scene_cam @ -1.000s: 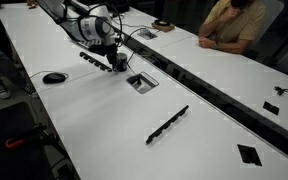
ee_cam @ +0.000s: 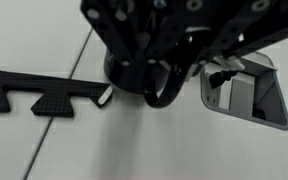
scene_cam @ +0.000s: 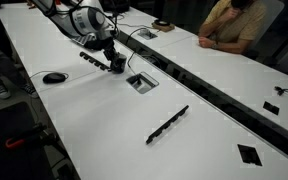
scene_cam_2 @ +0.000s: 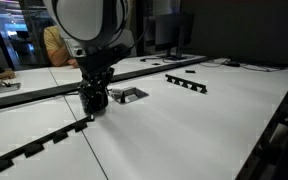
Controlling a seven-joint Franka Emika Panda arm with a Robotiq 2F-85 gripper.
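A black, round cup-like object (ee_cam: pixel 126 76) sits on the white table, directly below my gripper in the wrist view. The gripper appears shut on this black cup, though dark parts overlap and the exact hold is hard to make out. In exterior view 2 the cup (scene_cam_2: pixel 94 103) is seen under the arm's end, near the seam of the table. Exterior view 1 has the cup (scene_cam: pixel 119 64) small and dark, partly covered by the arm.
Close beside the cup lies a black notched strip (ee_cam: pixel 42 88). On its other side is a metal recess (ee_cam: pixel 259 95) in the tabletop. Another notched strip (scene_cam: pixel 166 125) and a black mouse (scene_cam: pixel 54 77) lie farther off. The central tabletop is largely bare.
Over the last second the arm's end has shifted slightly at the cup, and the cup's outline now looks darker and more covered. The strips and mouse have stayed put.
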